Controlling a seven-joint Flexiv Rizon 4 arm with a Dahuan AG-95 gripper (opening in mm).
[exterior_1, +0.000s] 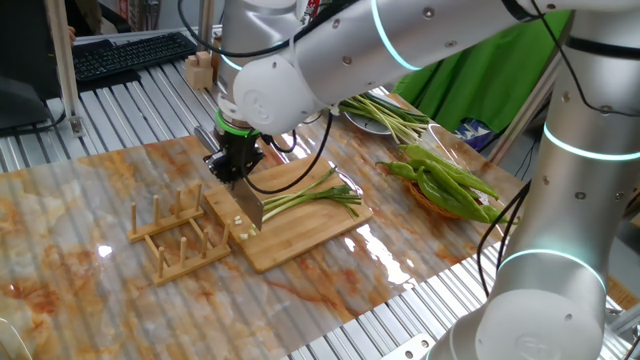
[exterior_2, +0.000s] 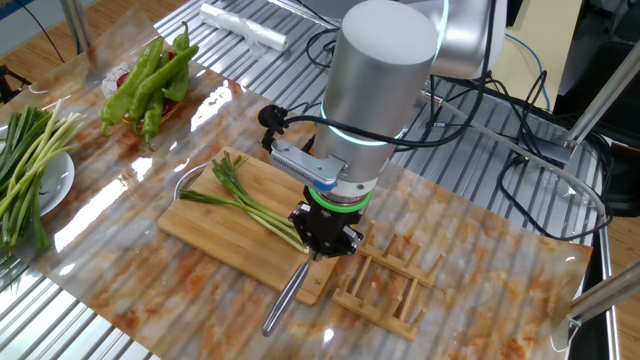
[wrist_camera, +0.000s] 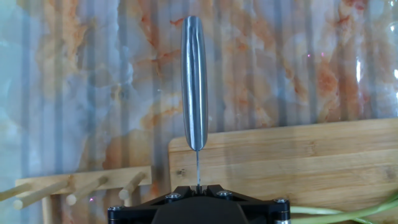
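My gripper (exterior_1: 236, 176) is shut on a cleaver, whose broad metal blade (exterior_1: 248, 206) points down over the left part of the wooden cutting board (exterior_1: 290, 246). The cleaver's silver handle (wrist_camera: 194, 81) sticks out beyond the board's edge in the wrist view. Green onions (exterior_1: 312, 196) lie across the board, their white ends close to the blade. A few small cut pieces (exterior_1: 239, 222) rest on the board on the blade's other side. Whether the blade's edge touches the board or an onion I cannot tell.
A wooden peg rack (exterior_1: 190, 266) stands close beside the board's left end. Green peppers (exterior_1: 445, 185) fill a basket on the right, and more green onions (exterior_2: 30, 165) lie on a white plate (exterior_2: 58, 185). The marbled front left of the table is clear.
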